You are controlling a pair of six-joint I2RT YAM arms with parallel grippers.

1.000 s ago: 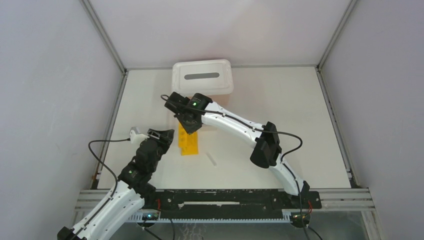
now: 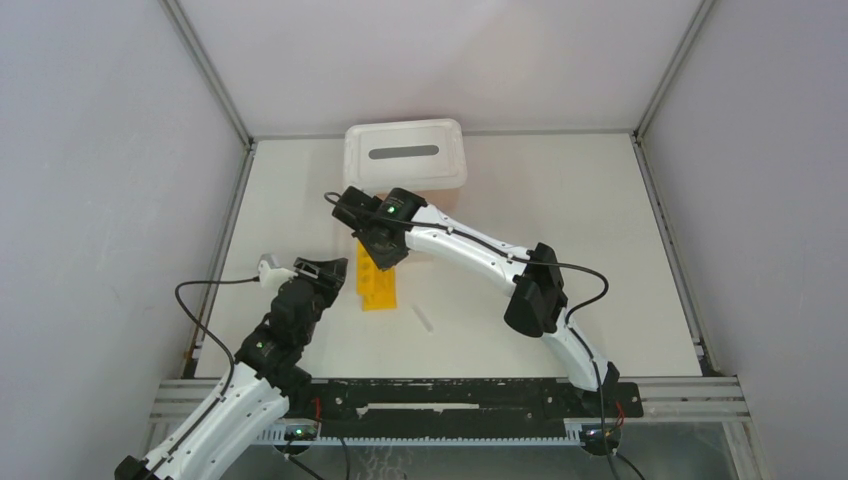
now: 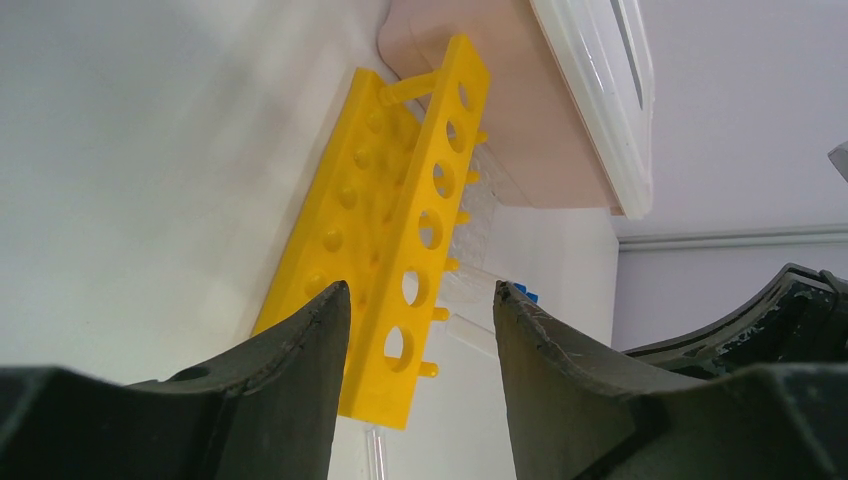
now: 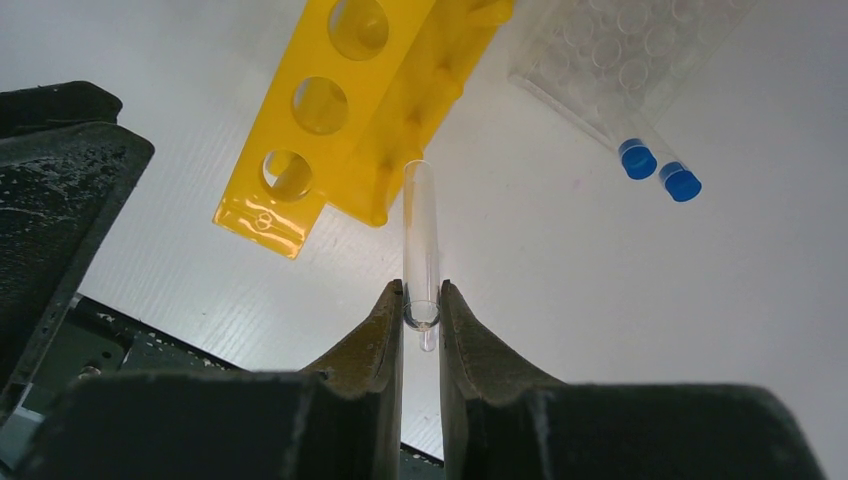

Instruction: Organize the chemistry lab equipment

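The yellow test-tube rack (image 2: 377, 287) lies left of centre on the table; its round holes look empty in the left wrist view. My right gripper is nearly closed on a clear glass tube (image 4: 421, 230), which points forward from between the fingertips and overlaps the rack's edge in the right wrist view. Above the upper part of the rack, the right hand hides some of it from the top camera. Another slim tube (image 2: 422, 318) rests on the table right of the rack's front end. Facing the rack from its left, my left gripper is open, nothing between its fingers.
A white lidded box (image 2: 405, 160) stands behind the rack. Near its base, a clear holed rack (image 4: 605, 60) has two blue-capped tubes (image 4: 637, 158) beside it. The right half of the table (image 2: 590, 230) is bare beyond my right arm.
My right gripper has shifted very slightly to the right and toward the table's front edge. The left arm, both racks and the loose tube have stayed put.
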